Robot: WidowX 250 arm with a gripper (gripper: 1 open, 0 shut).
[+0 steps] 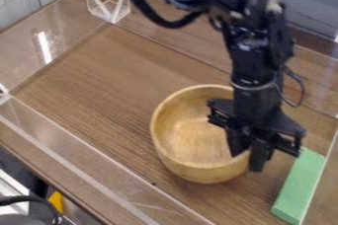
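Note:
A wooden bowl [185, 135] sits on the table in the lower middle of the camera view. The black gripper [251, 142] is over the bowl's right side, its fingertips at the rim; it is shut, with the rim between its fingers. A green rectangular object [299, 187] lies at the lower right, beside the bowl.
The wooden table [93, 91] has free room to the left and behind the bowl. Clear plastic walls line the left and front edges. A small clear plastic bracket [110, 2] stands at the upper left.

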